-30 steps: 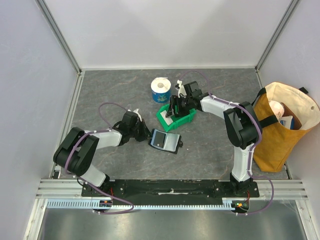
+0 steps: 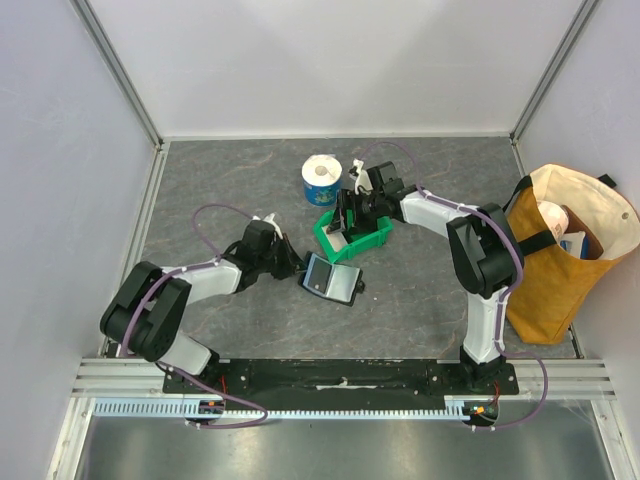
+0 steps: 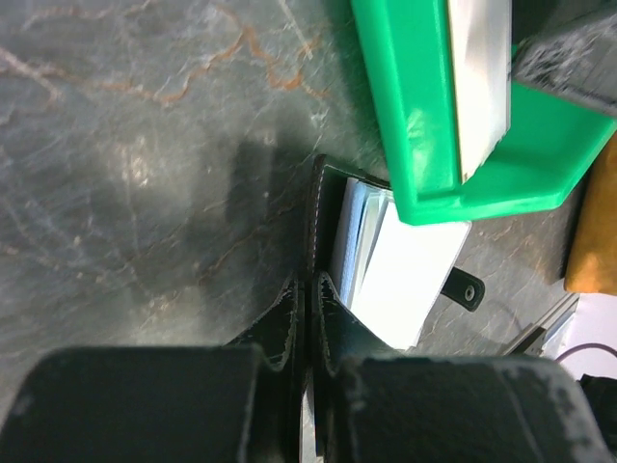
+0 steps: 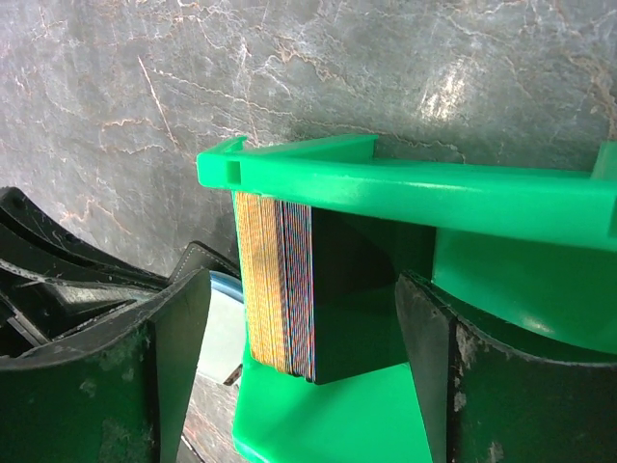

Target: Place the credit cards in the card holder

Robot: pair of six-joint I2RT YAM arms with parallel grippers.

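The card holder (image 2: 332, 279) lies spread with a dark pocket panel and a pale panel, tilted slightly on the table. My left gripper (image 2: 298, 266) is shut on its black edge; in the left wrist view the fingertips pinch the black cover (image 3: 329, 207) beside the clear sleeves (image 3: 363, 224). A stack of credit cards (image 4: 276, 287) stands on edge in the green tray (image 4: 405, 198), striped edges and one dark face showing. My right gripper is open over the tray, its fingers on either side of the stack, with a gap beside the dark face.
A blue-and-white paper roll (image 2: 322, 184) stands behind the tray. At the far right sits a yellow bag (image 2: 550, 285) with things inside. The tray's corner is close to the holder. Table to the left and front is clear.
My left gripper and the holder shifted slightly away from the front. The right arm and tray look unmoved.
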